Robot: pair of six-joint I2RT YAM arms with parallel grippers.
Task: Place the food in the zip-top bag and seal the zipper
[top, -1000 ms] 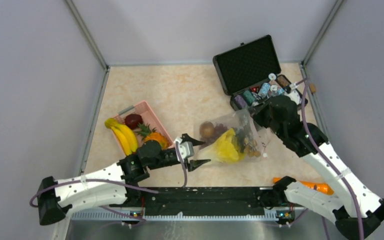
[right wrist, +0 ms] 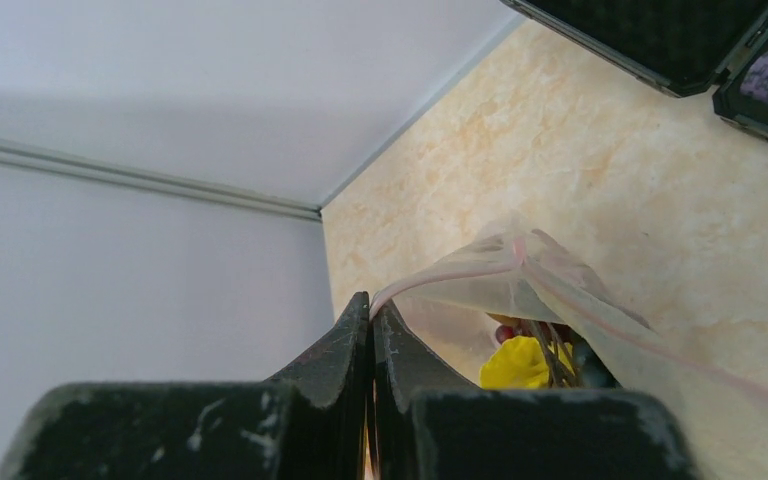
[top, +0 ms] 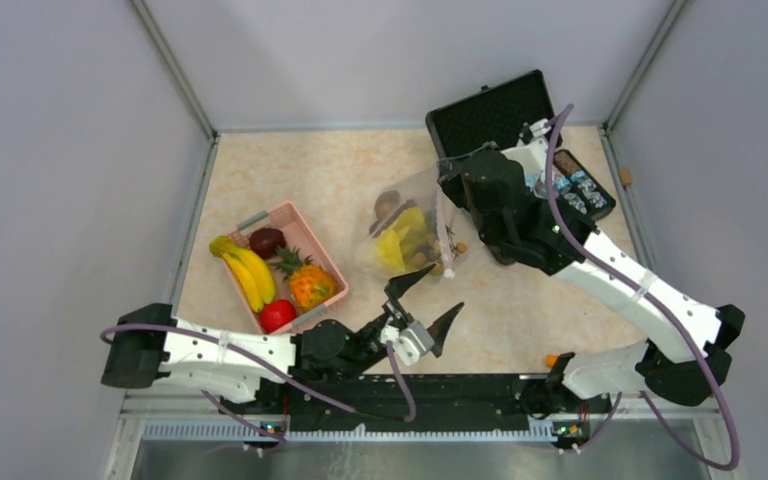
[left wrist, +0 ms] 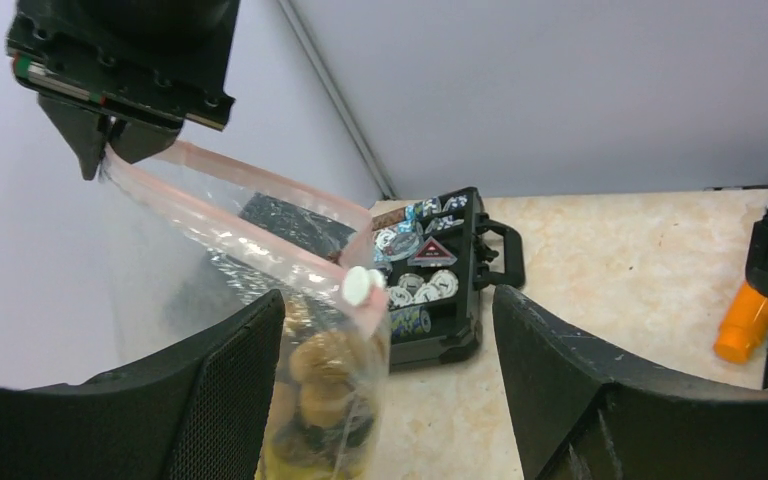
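Note:
My right gripper is shut on the pink zipper edge of the clear bag (top: 410, 210), holding it raised at centre right of the table. The bag has food inside, including a yellow item (right wrist: 520, 365) and round brown pieces (left wrist: 325, 390). My left gripper (top: 440, 300) stands open just in front of the bag; in the left wrist view the zipper's white slider (left wrist: 358, 285) is between and beyond its fingertips. A pink basket (top: 295, 218) at left holds bananas (top: 250, 270), a pineapple (top: 312, 285), a red fruit (top: 278, 314) and a dark round fruit (top: 266, 241).
An open black case (top: 490, 110) with small containers stands at back right, behind the bag and right arm. An orange object (left wrist: 745, 320) lies near the front right edge. The back left of the table is clear.
My right gripper has lifted the bag and carried it up and leftward. My open left gripper has moved rightward and turned toward the bag.

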